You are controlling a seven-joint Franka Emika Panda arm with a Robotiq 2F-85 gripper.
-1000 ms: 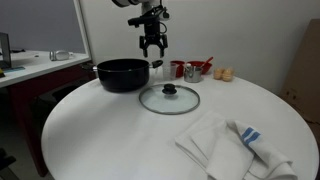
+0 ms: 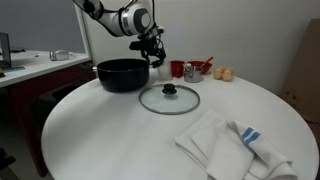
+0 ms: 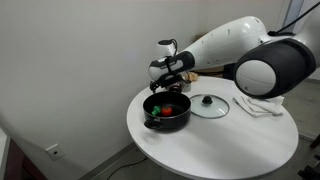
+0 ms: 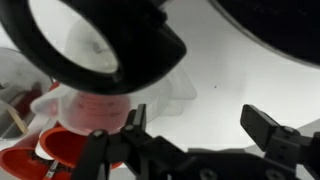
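Observation:
My gripper is above the right rim of the black pot, pointing down, its fingers apart and empty. In the wrist view the two fingers stand wide, with bare white table between them. A black loop, apparently the pot's handle, fills the upper left of that view, nearer the left finger. Inside the pot, exterior view 2 shows a red item and a green item. The glass lid with its black knob lies flat on the table in front of the pot.
Behind the lid stand a clear cup, red cups and a metal cup. Eggs sit farther right. A white cloth with a blue stripe lies at the front right. The front left table is clear.
My gripper has come down toward the pot's right side and the clear cup, and its tilt has changed. The pot, lid, cups and cloth have stayed put.

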